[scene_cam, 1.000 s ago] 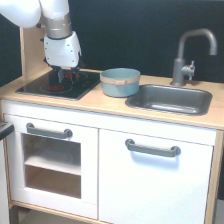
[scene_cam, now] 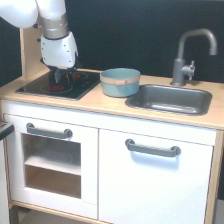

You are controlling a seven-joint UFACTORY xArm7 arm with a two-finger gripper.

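My gripper (scene_cam: 64,77) points down over the black stovetop (scene_cam: 45,88), near its back edge. Its fingers are small and dark against the dark surface, so whether they are open or shut cannot be made out, nor whether anything is between them. To the right of the stovetop, a blue-green pot (scene_cam: 120,86) stands upright on the wooden counter (scene_cam: 92,103), apart from the gripper.
Right of the pot is a grey sink (scene_cam: 170,99) with a tall faucet (scene_cam: 181,68) behind it. Below the counter are a windowed oven door (scene_cam: 52,129) and a white cabinet door (scene_cam: 150,180), both with dark handles. Bare counter runs along the front edge.
My gripper has shifted slightly left and its hand has tilted a little. The pot has not moved.
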